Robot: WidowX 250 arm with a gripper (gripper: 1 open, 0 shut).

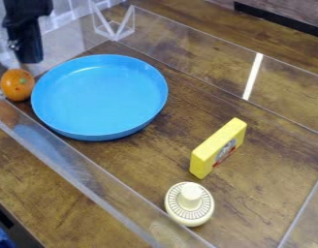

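A dark gripper (26, 48) hangs at the top left, above an orange round fruit (16, 84) that rests just left of a large blue plate (100, 102). Its fingertips look narrow and close together, with no object visible between them, though they are small and dark here.
A yellow box (217, 147) stands right of the plate, and a white round device (189, 204) sits at the bottom. Clear panels edge the wooden surface. The middle and right of the surface are mostly free.
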